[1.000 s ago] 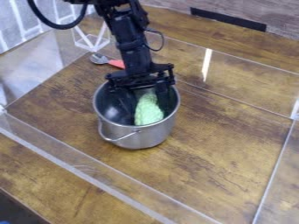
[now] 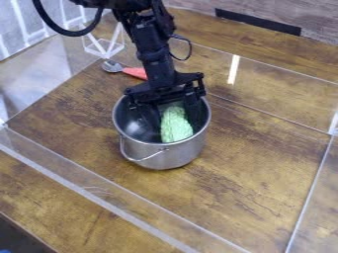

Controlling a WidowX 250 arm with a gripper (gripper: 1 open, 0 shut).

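Observation:
A steel pot [image 2: 154,154] with a wire handle stands on the wooden table [image 2: 248,178], slightly below the middle of the view. Inside it lies a pale green object [image 2: 176,125], long and ridged. The black gripper [image 2: 162,104] reaches down from the top into the pot's mouth, over the green object. Its fingertips are dark against the pot's interior, so I cannot tell whether they are open or holding anything.
A red-handled utensil [image 2: 133,70] with a silver end lies behind the pot on the left. Clear strips cross the table at left and right. The right and front of the table are otherwise bare.
The green object's visible part has shifted slightly right along with the pot. The gripper has moved slightly, and the pot looks a little shifted.

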